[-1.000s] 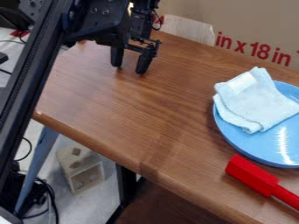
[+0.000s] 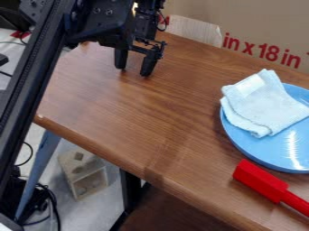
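Note:
My black gripper [image 2: 134, 58] is at the upper left over the wooden table [image 2: 139, 117], its two fingers apart with nothing visible between them. To the right, a folded pale blue cloth [image 2: 259, 104] lies on a blue plate [image 2: 280, 153]. A red-handled tool [image 2: 263, 185] lies at the lower right, near the plate and the table's front edge.
A cardboard box [image 2: 254, 27] with printed text stands behind the table. The black arm runs down the left side. Cables and a pale block [image 2: 85, 176] are below the table's left edge. The middle of the table is clear.

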